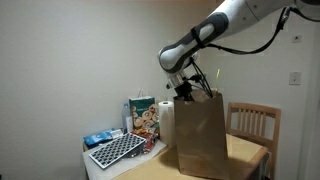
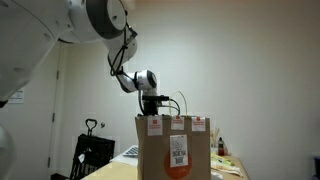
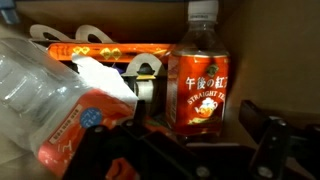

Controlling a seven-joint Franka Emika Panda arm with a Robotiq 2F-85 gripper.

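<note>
A tall brown paper bag (image 1: 203, 138) stands on the table, its top open. At the bag's mouth my gripper points down, its tips hidden by the bag's wall in exterior view 1. The wrist view looks inside, where a tea bottle (image 3: 197, 88) with an orange-red label and white cap lies between my open fingers. Nothing is clamped. To its left is a clear plastic bottle (image 3: 62, 115) with a red-orange label. An orange packet (image 3: 105, 50) lies beyond them.
Left of the bag are a paper towel roll (image 1: 167, 122), a patterned carton bag (image 1: 143, 113) and a black-dotted white rack (image 1: 117, 149). A wooden chair (image 1: 254, 122) stands behind on the right. The bag's walls close in round my gripper.
</note>
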